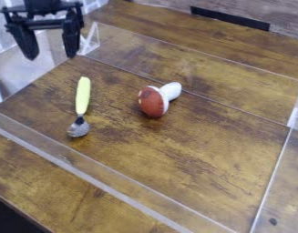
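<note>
My dark gripper [49, 45] hangs at the top left, blurred, its fingers spread apart and open, with nothing seen between them. Below it on the wooden surface lies a spoon with a pale yellow handle [83, 96] and a metal bowl [78, 128] toward the front. Right of the spoon rests a toy mushroom with a red-brown cap [152, 103] and a white stem [170, 91], lying on its side.
Clear, transparent walls edge the wooden work area [218, 164] at left, front and right. The back and right of the surface are free.
</note>
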